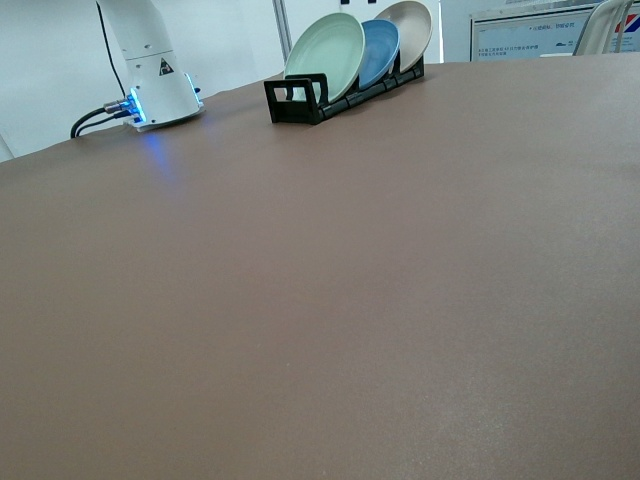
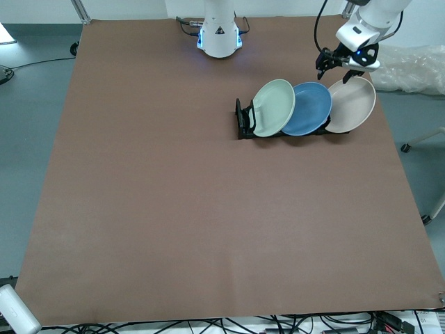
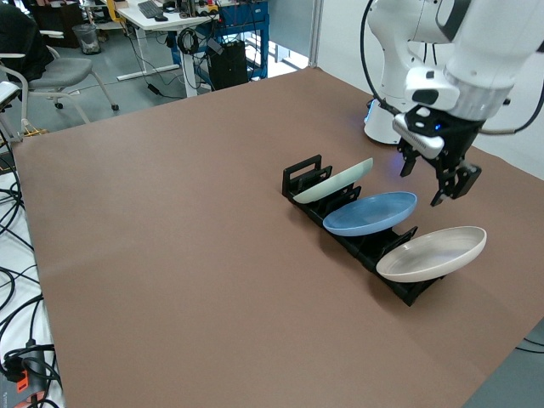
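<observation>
A black dish rack (image 2: 245,124) holds three plates: a mint green plate (image 2: 271,104), a blue plate (image 2: 308,108) and a cream plate (image 2: 351,104). In the right view the rack (image 3: 302,174) runs diagonally toward the front. My black gripper (image 2: 332,75) hangs from the white arm above and behind the blue and cream plates, apart from them, its two fingers spread with nothing seen between them. In the right view the gripper (image 3: 421,185) is just behind the plates. The top view does not show the gripper.
The white robot base (image 2: 219,35) with cables stands at the back. Most of the brown table (image 2: 222,216) in front of the rack is bare. Cables and equipment line the near edge. A clear plastic bag (image 2: 410,66) lies off the table's right.
</observation>
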